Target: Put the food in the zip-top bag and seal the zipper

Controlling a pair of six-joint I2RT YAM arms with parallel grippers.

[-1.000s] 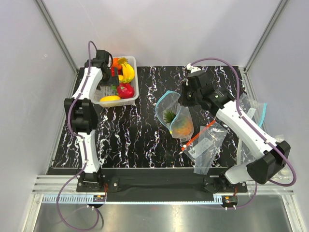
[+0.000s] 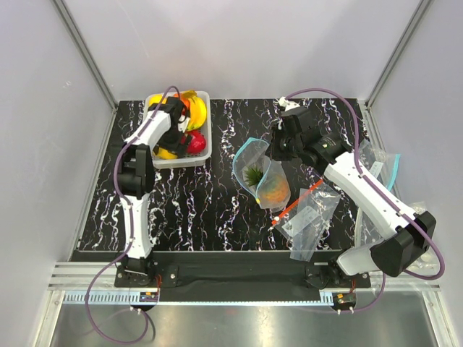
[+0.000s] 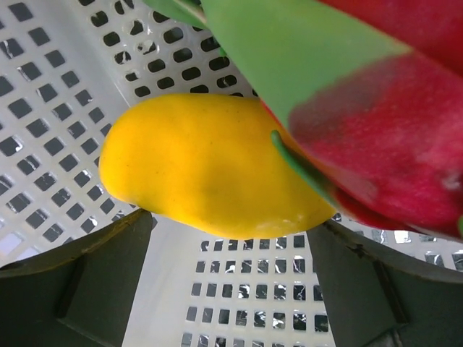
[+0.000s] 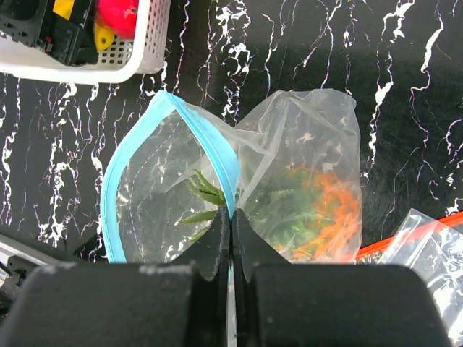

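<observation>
My left gripper is down in the white basket, fingers apart on either side of a yellow mango-like fruit, beside a red-green fruit; in the top view bananas lie behind. My right gripper is shut on the blue zipper edge of the clear bag, holding it upright-mouthed; green leafy and orange food shows inside.
A bag with an orange zipper lies right of the held bag, and another with a blue zipper at the far right. The table's middle and front left are bare.
My left gripper has moved right and down into the basket toward the yellow fruit, and the basket sits slightly shifted. The right arm is nearly unchanged.
</observation>
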